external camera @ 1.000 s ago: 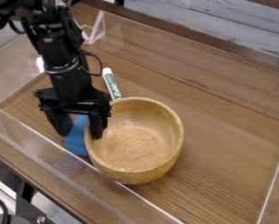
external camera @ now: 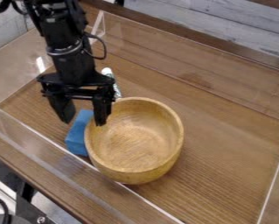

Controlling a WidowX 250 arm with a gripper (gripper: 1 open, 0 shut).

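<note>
My gripper (external camera: 83,109) is open above a blue object (external camera: 77,136) at the left side of a large tan wooden bowl (external camera: 148,144). Its dark fingers hang near the bowl's upper left rim, with nothing seen held. A white cylindrical object (external camera: 114,85) lies behind the arm, partly hidden by it.
The wooden table (external camera: 218,105) is clear to the right and back. A white wall runs along the back, and a pale edge strip borders the table at the lower left.
My gripper has risen, away from the blue object and bowl rim. The blue object and bowl look to be in the same places.
</note>
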